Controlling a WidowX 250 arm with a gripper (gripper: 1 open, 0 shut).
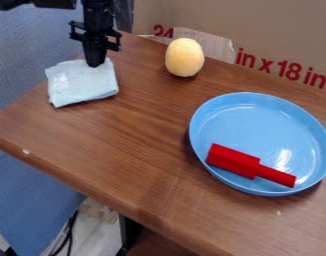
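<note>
The black gripper (95,54) is at the upper left, pointing down onto the top edge of a white folded cloth (80,85) on the wooden table. Its fingertips meet the cloth; whether they are closed on it is too small to tell.
A yellow egg-shaped object (185,58) stands at the back. A blue plate (279,130) at the right holds a red object (243,165). A cardboard wall runs behind. The table's middle and front are clear; its left edge drops to a blue surface.
</note>
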